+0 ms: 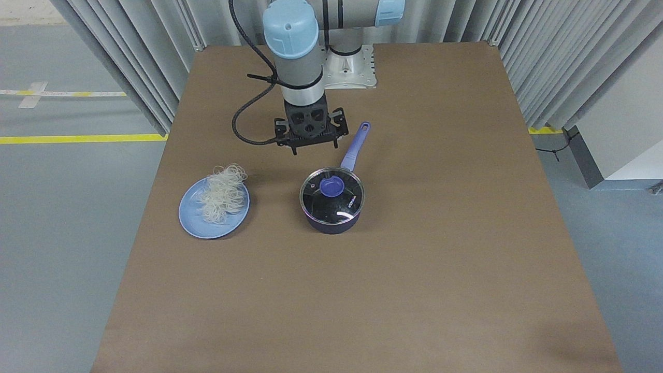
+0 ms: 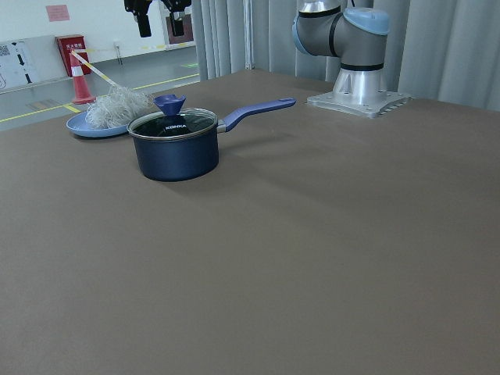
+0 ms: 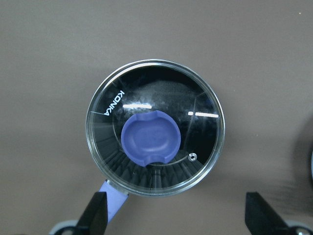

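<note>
A navy saucepan with a glass lid sits mid-table, its purple handle pointing toward the robot base. The lid's purple knob is centred in the wrist view. My gripper is open and empty, high above the pan, a little behind the lid in the front view. Left of the pan, white noodles lie on a blue plate.
The brown table is clear in front and to the right. The robot's mounting base is at the back edge.
</note>
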